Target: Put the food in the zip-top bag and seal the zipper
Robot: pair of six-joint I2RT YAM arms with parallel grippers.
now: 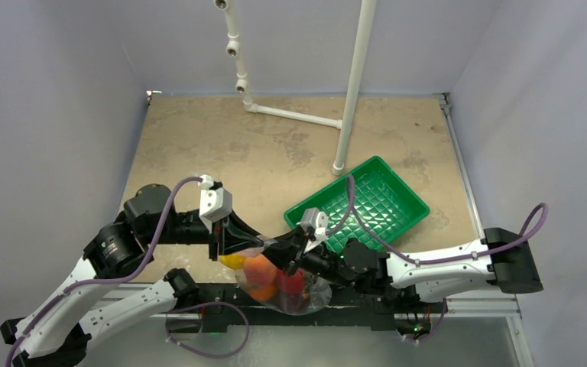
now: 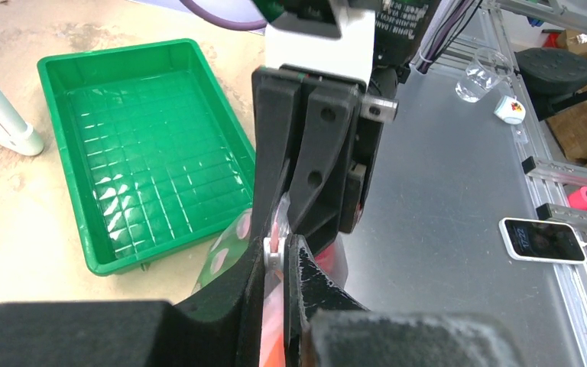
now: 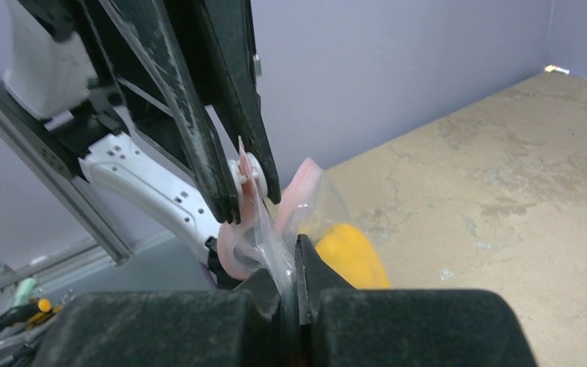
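Observation:
A clear bag with a pink band at its mouth hangs at the table's front edge. Inside it show a yellow item, orange fruit and a red item. My left gripper is shut on the white zipper slider at the bag's top strip. Close by on the right, the right gripper is shut on the bag's edge, with thin film running up from its fingers. The pink band loops loosely beside the slider; whether the zipper is closed there, I cannot tell.
An empty green basket stands behind the right arm. White pipes rise at the back of the table. Open tabletop lies at the back left. A phone rests off to one side.

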